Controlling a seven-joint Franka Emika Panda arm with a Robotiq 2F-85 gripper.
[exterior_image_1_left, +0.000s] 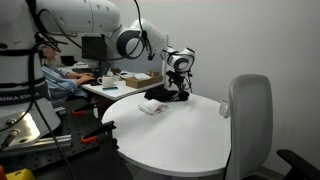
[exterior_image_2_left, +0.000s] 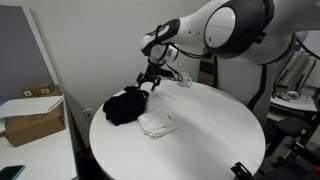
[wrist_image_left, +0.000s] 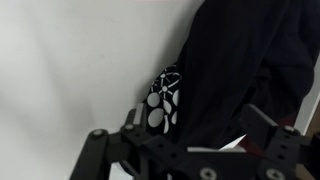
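Observation:
A dark, crumpled cloth lies at the far left of the round white table. My gripper is pointed down at its right end, with the fingers spread apart. In the wrist view the dark cloth runs from the upper right down to the gripper. A black patch with white dots shows on or beside it. Part of the cloth is hidden behind the gripper; whether the fingertips touch it cannot be told. Nearer the middle lies a folded white cloth, apart from the gripper.
The white table is clear in its middle and front. A grey chair back stands at its right side. A small light object is near the right rim. Cardboard boxes sit beyond the table.

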